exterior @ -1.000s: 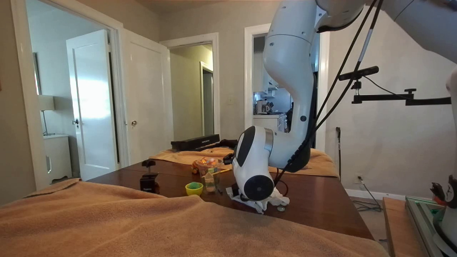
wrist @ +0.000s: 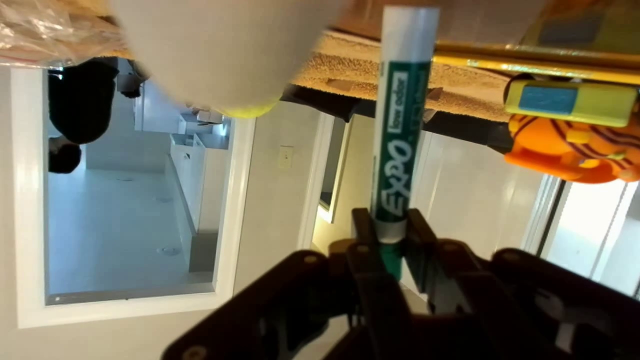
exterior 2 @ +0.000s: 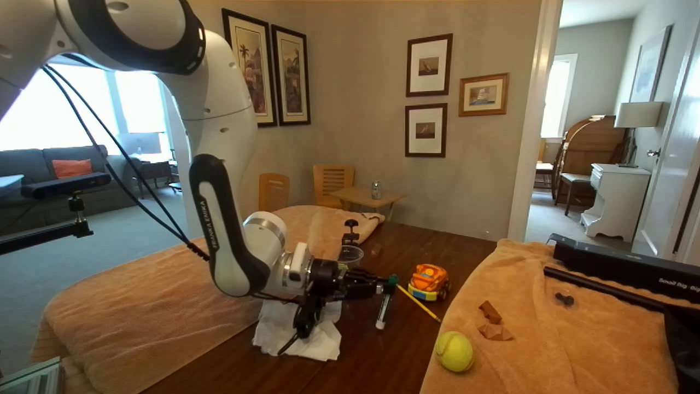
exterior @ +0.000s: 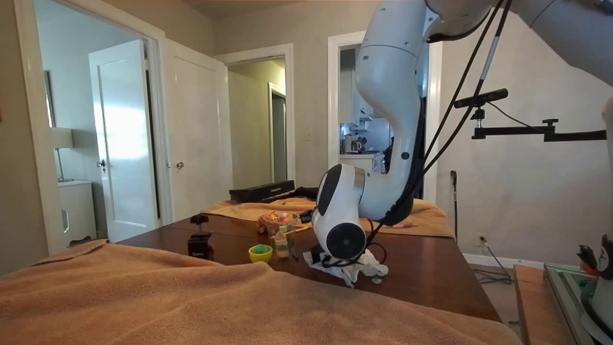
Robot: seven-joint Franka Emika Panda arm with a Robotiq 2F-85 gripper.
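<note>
A green-and-white Expo marker is pinched between the fingertips in the wrist view, its green cap end between the fingers and its white end pointing away. In exterior view 2 my gripper is shut on the marker, which hangs down steeply with its white end low, close over the dark table. I cannot tell whether that end touches the wood. Exterior view 1 hides the fingers and marker behind the arm.
Near the marker are a yellow pencil and an orange toy car. White tissue lies under the wrist. A tennis ball rests on the orange towel. A yellow bowl stands left of the arm in exterior view 1.
The arm's lower links and wrist have shifted slightly upward in exterior view 1. The bowl, toy and other table objects stay where they were.
</note>
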